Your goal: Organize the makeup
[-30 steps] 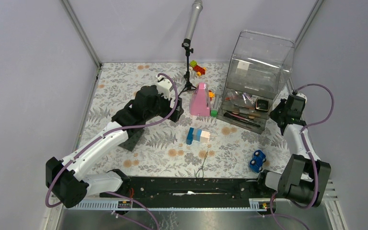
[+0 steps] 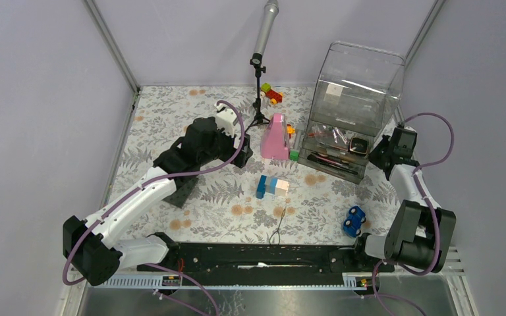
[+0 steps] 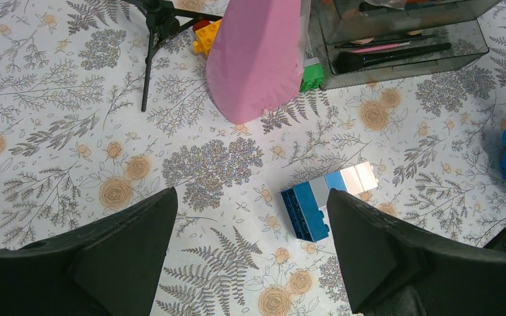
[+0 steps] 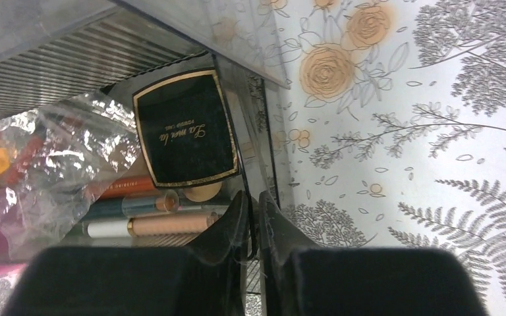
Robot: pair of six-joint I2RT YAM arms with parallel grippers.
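A clear organizer [image 2: 342, 79] with raised lid stands at the back right, holding bagged items, a black compact [image 4: 184, 131], tubes [image 4: 158, 224] and brushes [image 3: 395, 58]. My right gripper [image 2: 373, 153] is at the organizer's right wall; its fingertips [image 4: 267, 214] are close together at the rim, and whether anything is between them I cannot tell. My left gripper hangs open over the mat left of a pink object [image 2: 277, 138], with nothing between its fingers.
Blue-and-white blocks [image 2: 271, 186] lie mid-table, a blue toy car [image 2: 354, 222] at front right. A black tripod [image 2: 258, 99] and small bricks [image 2: 273, 95] stand at the back. The table's left and centre are mostly clear.
The right arm has shifted slightly, its lower link a little higher in view, with the gripper still at the organizer's right side. The left arm has not moved.
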